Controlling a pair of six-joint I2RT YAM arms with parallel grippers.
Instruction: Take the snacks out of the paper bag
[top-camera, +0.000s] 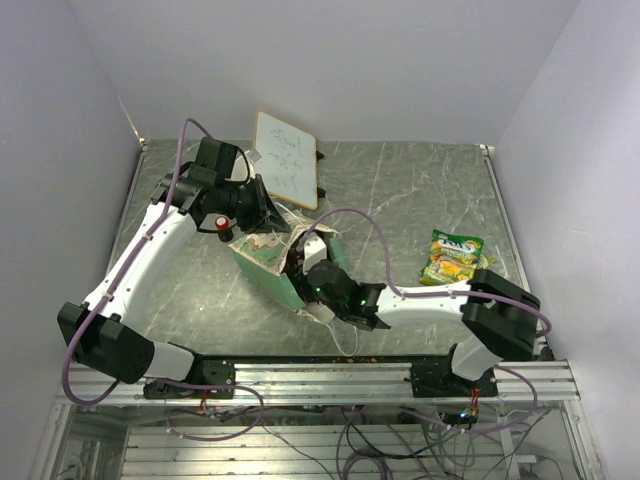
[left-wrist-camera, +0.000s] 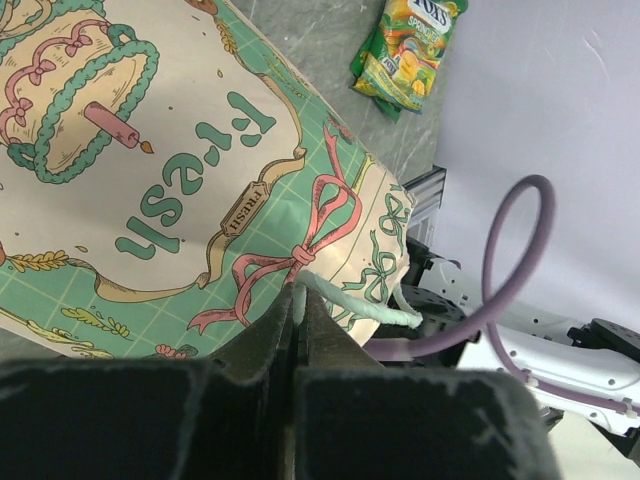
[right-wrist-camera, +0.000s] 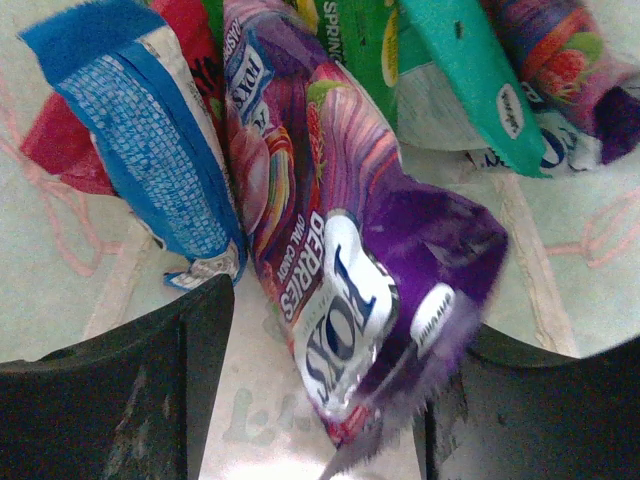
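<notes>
The paper bag (top-camera: 262, 272) lies on its side with its mouth towards the right arm. My left gripper is shut on the bag's pale green cord handle (left-wrist-camera: 355, 303). Reaching into the mouth, my right gripper stands open around the near end of a purple berries candy pack (right-wrist-camera: 345, 270), one finger on either side. Deeper inside are a blue pack (right-wrist-camera: 160, 140), a red pack (right-wrist-camera: 70, 150), green packs (right-wrist-camera: 350, 45) and another purple pack (right-wrist-camera: 565, 55). From above, the right gripper hides most of the bag's contents.
One green and yellow snack pack (top-camera: 455, 258) rests on the table at the right. Behind the bag stands a whiteboard (top-camera: 285, 160). Bare grey table (top-camera: 400, 190) stretches between the whiteboard and the right wall.
</notes>
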